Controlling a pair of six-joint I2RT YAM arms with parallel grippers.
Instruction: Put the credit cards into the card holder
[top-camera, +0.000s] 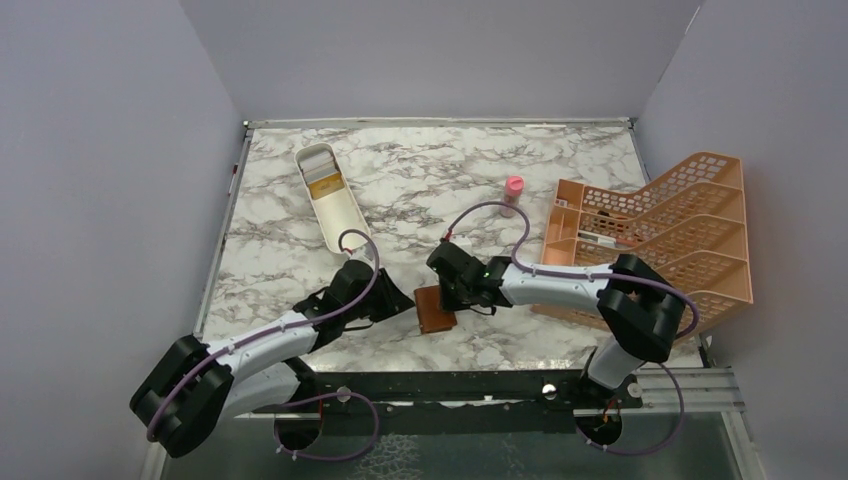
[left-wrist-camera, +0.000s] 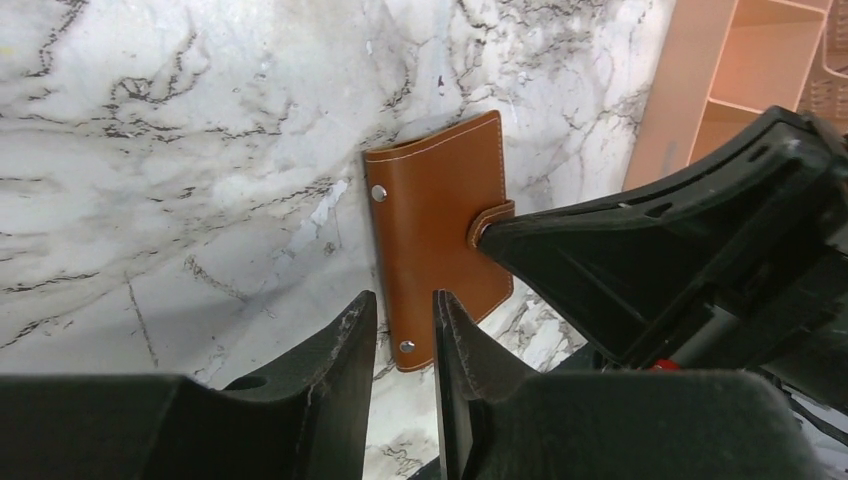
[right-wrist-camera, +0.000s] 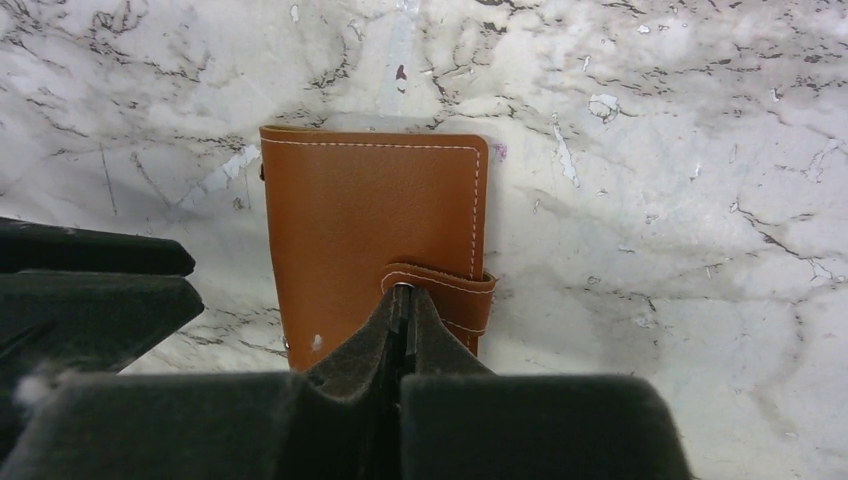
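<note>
The brown card holder (top-camera: 432, 315) lies folded on the marble table, its strap (right-wrist-camera: 463, 292) lapped over the front cover. In the right wrist view my right gripper is shut at the strap's snap end, nothing between its fingers; the strap lies outside them. Left of the holder, my left gripper (top-camera: 411, 302) stands slightly apart with empty space between its fingertips. Two snap studs show along the holder's folded edge in the left wrist view. Cards (top-camera: 319, 168) appear to lie at the far end of a white tray (top-camera: 341, 216).
A pink-capped bottle (top-camera: 513, 188) stands toward the back right. The orange compartment rack (top-camera: 563, 222) fills the right side, close behind the right arm. Bare marble lies between tray and bottle, and at the front left.
</note>
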